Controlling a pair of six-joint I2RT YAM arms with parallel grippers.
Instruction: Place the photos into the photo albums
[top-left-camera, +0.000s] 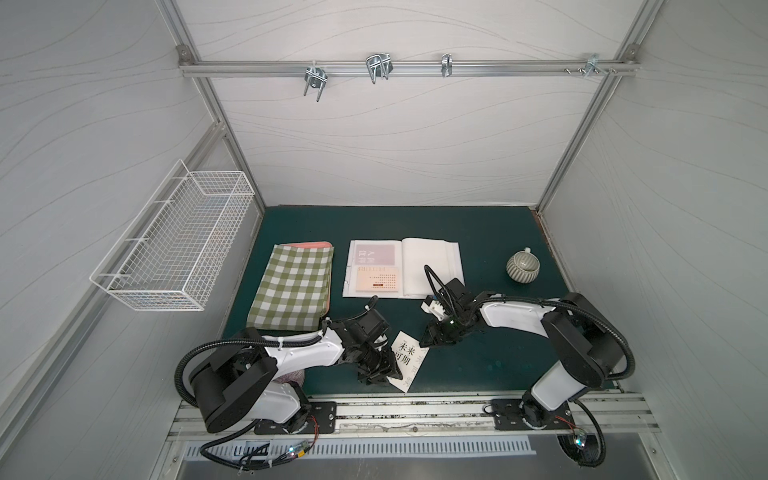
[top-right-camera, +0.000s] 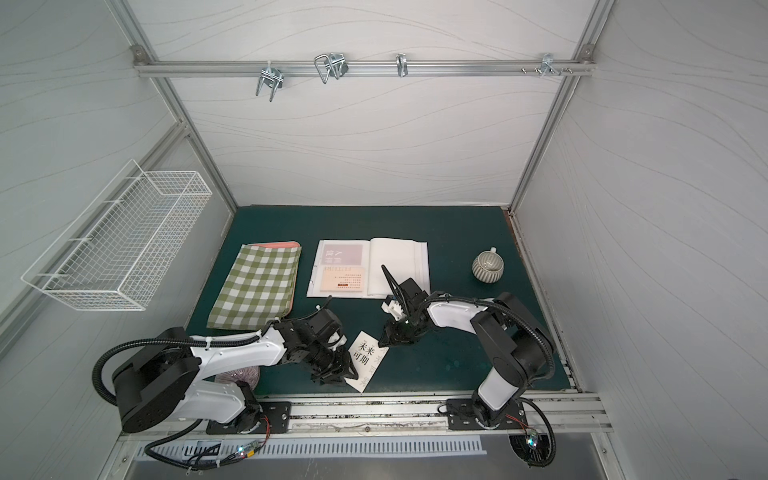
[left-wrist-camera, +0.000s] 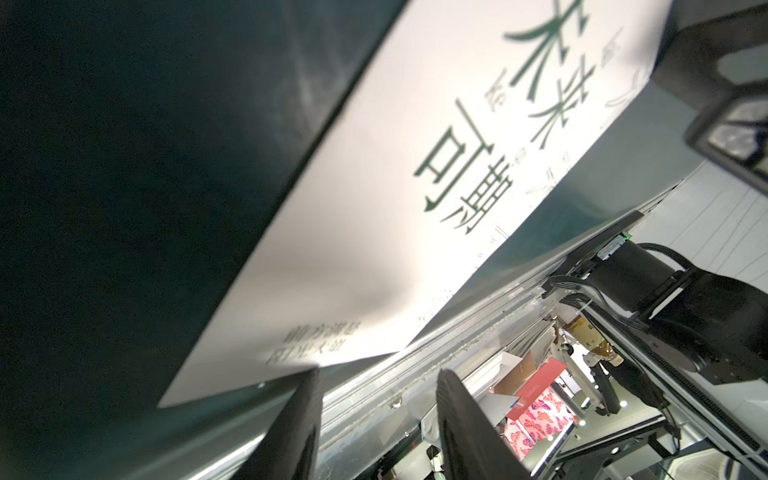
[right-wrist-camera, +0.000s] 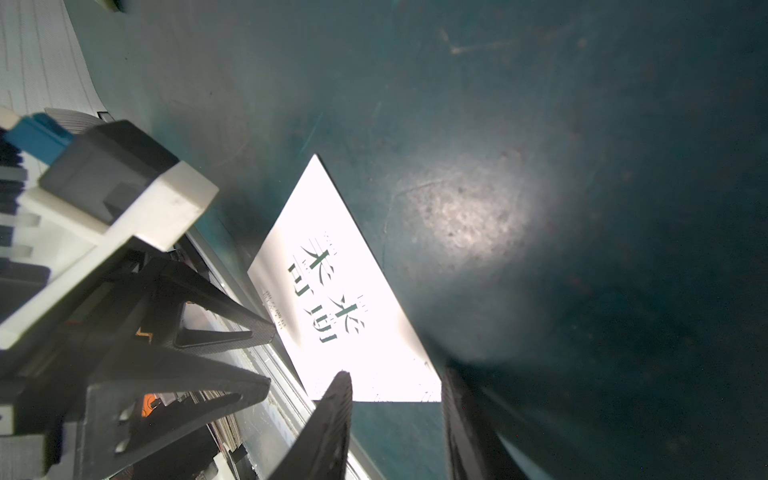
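The white photo card (top-left-camera: 408, 360) with dark lettering lies flat near the front edge of the green table. My left gripper is at the card's lower left, fingers part open, nothing seen held. My right gripper stands at the card's other end, part open, with the card's edge just beyond its fingertips. An open album (top-left-camera: 432, 264) lies behind both grippers, with pink and peach sheets on its left page and a blank right page.
A green checked cloth (top-left-camera: 288, 280) lies at the left, a ribbed teapot (top-left-camera: 523, 268) at the right rear. A wire basket (top-left-camera: 184, 240) hangs on the left wall. The very back edge of the table is clear.
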